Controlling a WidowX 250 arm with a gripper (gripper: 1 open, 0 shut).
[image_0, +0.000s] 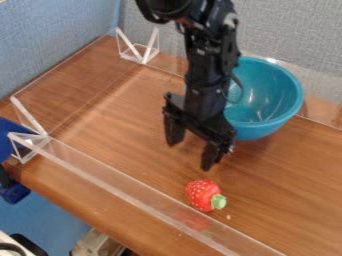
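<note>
My black gripper (194, 142) hangs open above the wooden table, just in front of the teal bowl (273, 98), its fingers spread with nothing between them. A red strawberry (203, 195) with a green top lies on the table below and in front of the gripper, apart from it. My arm hides the left part of the bowl.
The wooden table (120, 125) is clear to the left of the arm. Clear strips with white corner brackets (30, 142) edge it. A blue object (11, 135) sits beyond the left edge. Grey padded walls stand behind.
</note>
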